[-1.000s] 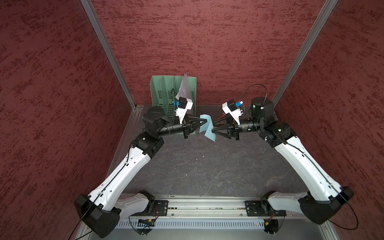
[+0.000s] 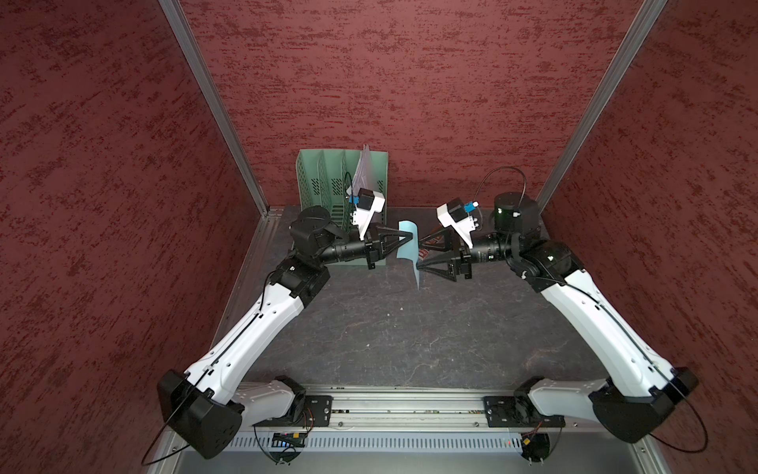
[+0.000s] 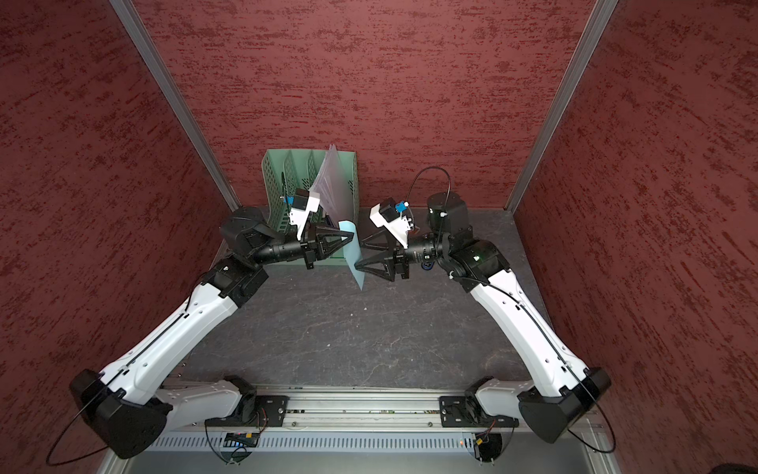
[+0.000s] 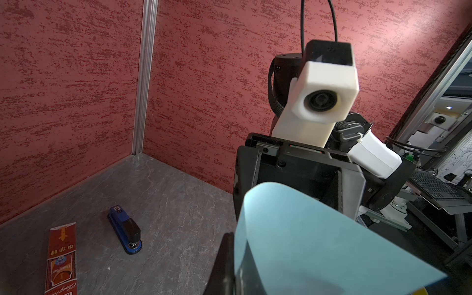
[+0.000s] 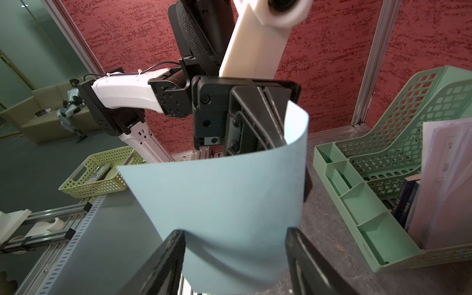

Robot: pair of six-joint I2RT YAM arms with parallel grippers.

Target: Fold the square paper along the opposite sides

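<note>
A light blue sheet of paper (image 2: 407, 246) is held in the air between the two arms, curved along one side. My left gripper (image 3: 347, 235) is shut on it near its upper part. In the left wrist view the paper (image 4: 304, 241) bends around the fingertips and spreads out to the right. My right gripper stands part open, its fingers (image 5: 169, 255) apart in front of the curved paper (image 5: 226, 196). Whether those fingertips touch the sheet, I cannot tell.
Behind the left arm stands a green perforated file holder (image 5: 363, 201) with papers and books. A blue stapler (image 4: 125, 229) and a red printed packet (image 4: 61, 258) lie on the grey table. The table's front half (image 2: 379, 339) is clear.
The left gripper has shifted slightly right and toward the back, carrying the paper. The sheet has turned more edge-on and hangs straighter. The right gripper has opened wider; its arm stays nearly in place.
</note>
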